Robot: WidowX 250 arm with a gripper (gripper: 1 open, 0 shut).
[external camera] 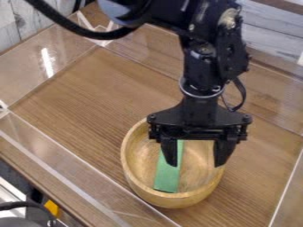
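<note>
My black gripper (pixel 194 145) hangs from the arm over a round tan wooden bowl (pixel 143 177), its two fingers apart and reaching down into the bowl's back part. A flat green bar (pixel 166 178) lies lengthwise in the bowl, its far end partly hidden behind the left finger. The gripper is open, and I cannot tell whether a finger touches the bar.
The bowl sits on a wooden surface (pixel 83 97) edged by clear walls at left and front. The wood left of and behind the bowl is clear. A small yellow item (pixel 50 207) is at the lower left, outside the wall.
</note>
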